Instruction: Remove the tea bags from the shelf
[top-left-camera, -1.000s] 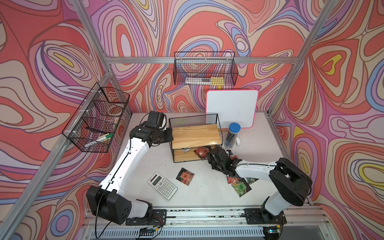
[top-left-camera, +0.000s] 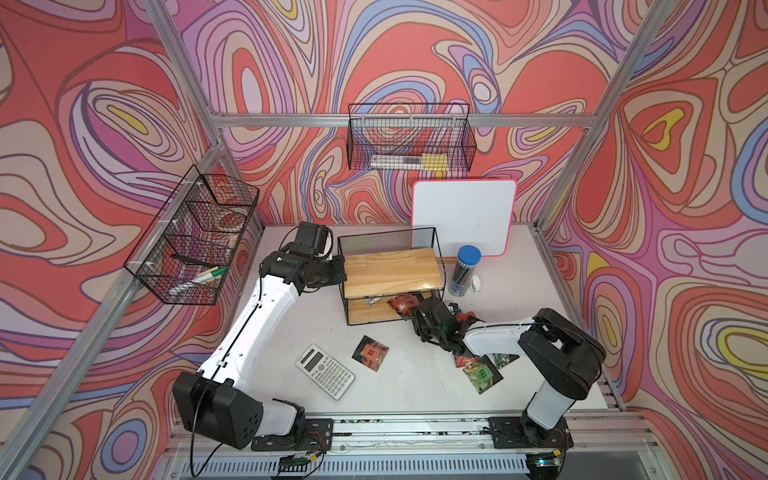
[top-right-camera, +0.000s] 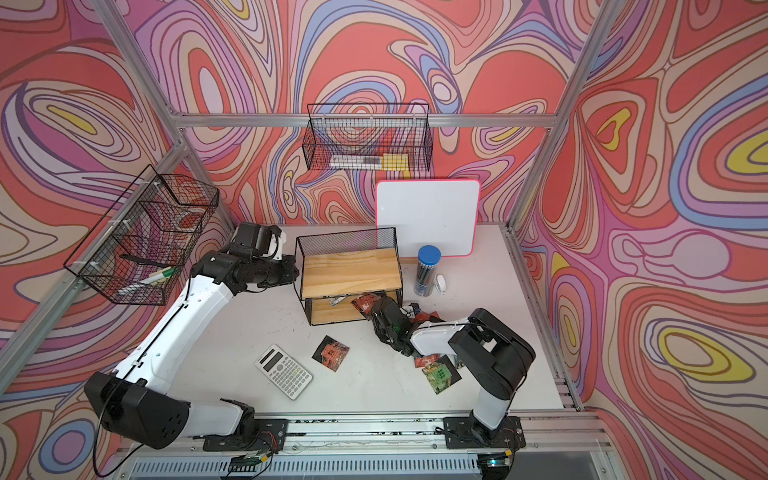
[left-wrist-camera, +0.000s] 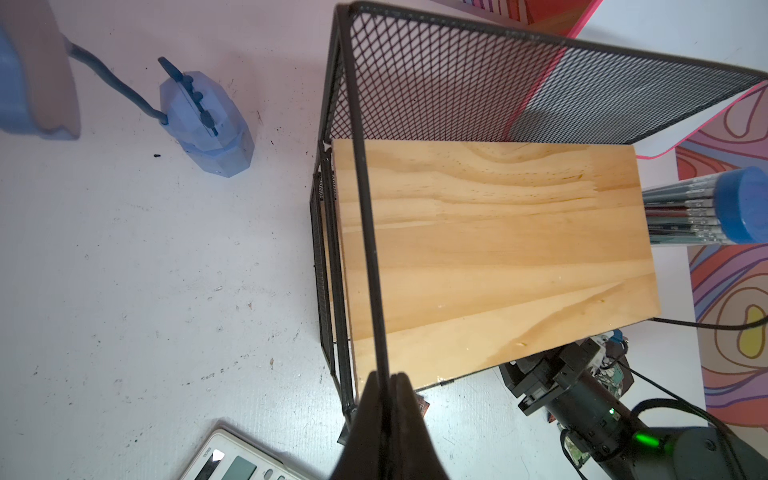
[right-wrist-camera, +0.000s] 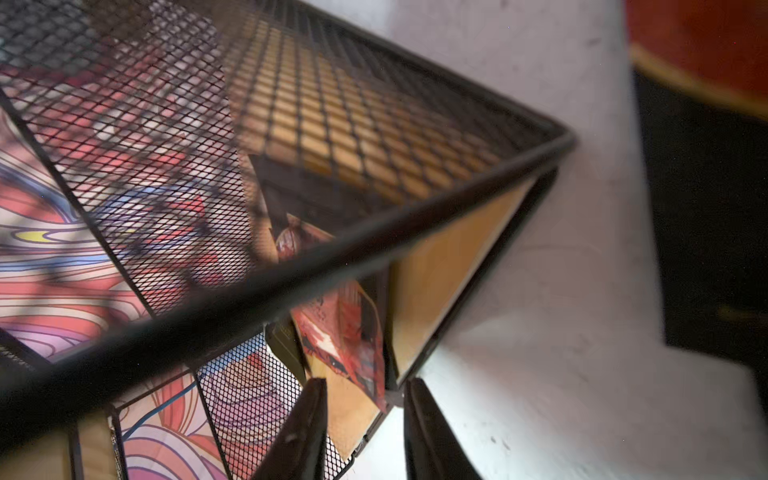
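Note:
A wire-mesh shelf has a wooden top board (top-left-camera: 388, 268) and a lower level. On that lower level, at its right, a red tea bag (right-wrist-camera: 336, 336) in dark wrapping is visible, with a second dark packet partly behind it. My right gripper is open at the shelf's front right, its fingertips pointing at that bag, the bag's lower corner seen between them. My left gripper is shut at the shelf's upper left frame bar. Loose tea bags lie on the table: one (top-left-camera: 370, 353) in front of the shelf, others (top-left-camera: 482, 374) at the right, partly under my right arm.
A calculator (top-left-camera: 325, 371) lies front left. A blue-lidded cylinder (top-left-camera: 464, 272) and a white object (top-left-camera: 476, 284) stand right of the shelf, before a whiteboard (top-left-camera: 462, 212). Wire baskets hang on the back and left frame. The front middle of the table is mostly clear.
My right arm has shifted a little leftward, its elbow most visibly. The left arm and the tea bags look unchanged.

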